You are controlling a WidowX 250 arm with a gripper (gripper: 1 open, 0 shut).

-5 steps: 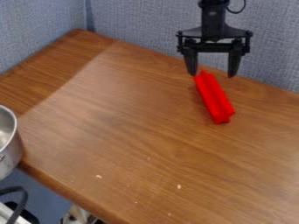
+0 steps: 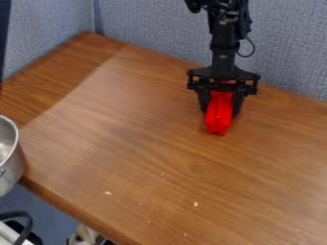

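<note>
A red elongated block (image 2: pixel 219 115) lies on the wooden table near its back, pointing toward the front. My black gripper (image 2: pixel 223 99) is down over the block's back end, its fingers on either side of it. Whether the fingers are closed on the block or only around it, I cannot tell from this view.
A metal pot (image 2: pixel 7 153) sits at the left front edge, partly out of frame. Grey fabric panels (image 2: pixel 153 33) border the table at the back. The middle and front of the wooden table (image 2: pixel 141 182) are otherwise clear.
My gripper has come down and slightly left onto the red block. The block's front end has swung left, so it now points more straight toward the front.
</note>
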